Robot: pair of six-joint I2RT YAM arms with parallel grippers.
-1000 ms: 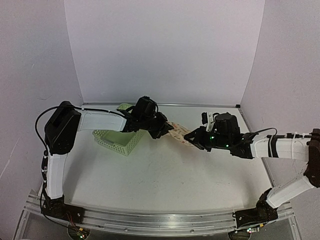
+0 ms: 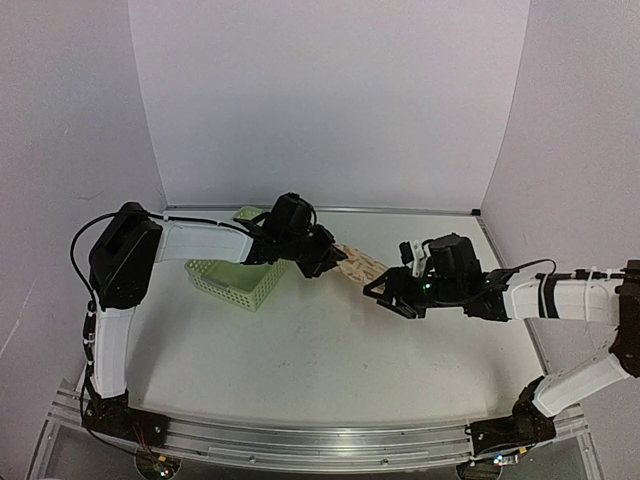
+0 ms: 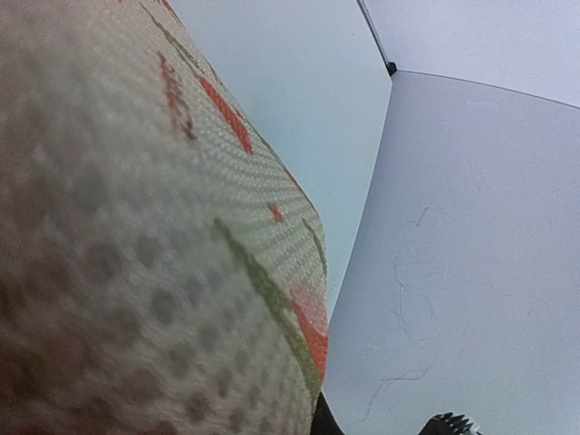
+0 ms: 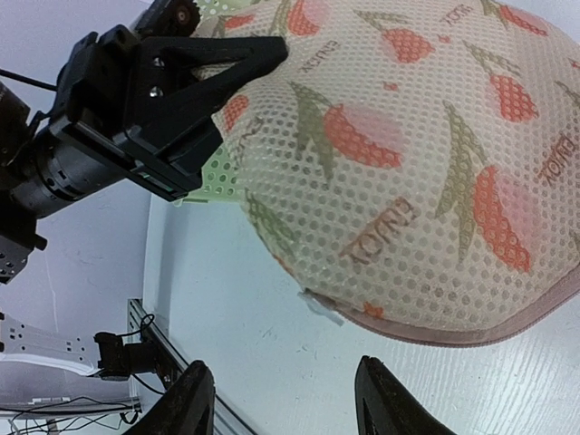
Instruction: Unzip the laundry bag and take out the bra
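The laundry bag [image 4: 390, 181] is pale mesh printed with red fruit, green leaves and "ENJOY". It hangs above the table, with my left gripper [image 2: 336, 260] shut on its far-left part. A pinkish edging [image 4: 453, 337] runs along the lower side, and a small pale zipper pull [image 4: 319, 308] sticks out from it. My right gripper is open, its two fingertips apart just below that pull, with nothing between them. In the left wrist view the bag [image 3: 163, 254] fills the left half and hides the left fingers. No bra can be seen.
A light green basket [image 2: 238, 288] stands on the table beneath the left arm. The white table [image 2: 320, 370] is clear in front and to the right. Plain walls [image 2: 330, 110] close off the back and sides.
The left arm and its hold on the bag stay put. My right gripper has shifted slightly beside the bag, and its fingers now look spread wider than a second ago.
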